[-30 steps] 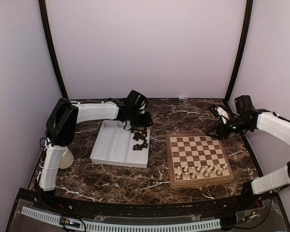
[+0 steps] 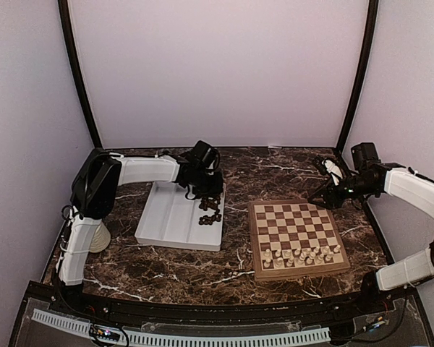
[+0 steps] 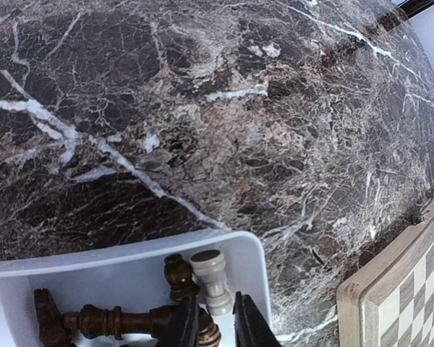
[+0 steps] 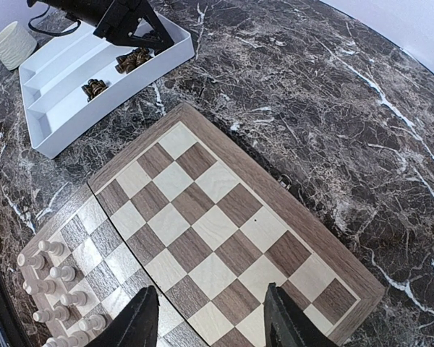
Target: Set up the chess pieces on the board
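The chessboard (image 2: 293, 231) carries white pieces (image 2: 304, 256) along its near rows; its far part is bare. My left gripper (image 2: 211, 188) is over the back right of the white tray (image 2: 166, 217). In the left wrist view its dark fingertips (image 3: 242, 325) reach among dark pieces (image 3: 116, 322) and one white piece (image 3: 213, 285) in the tray corner; whether they grip anything is unclear. My right gripper hovers open above the board's right side, nothing visible between its fingers.
Dark marble table (image 2: 267, 166) is clear behind the board and between tray and board. A pale round object (image 2: 98, 238) stands left of the tray. Walls enclose the sides and back.
My left gripper is now lower, down at the pieces in the tray's back right. The right arm and board look unchanged.
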